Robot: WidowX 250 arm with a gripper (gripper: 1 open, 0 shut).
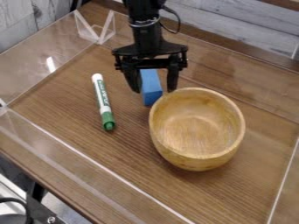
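Note:
My black gripper (151,74) is open around a blue block (151,87), its dark fingers either side of it near the top of the wooden table. Just right and below lies a round wooden bowl (198,129), empty. To the left lies a white marker with green ends (101,98).
The wooden tabletop (105,166) is clear at the front left and to the right of the bowl. A dark cable shows at the bottom left edge.

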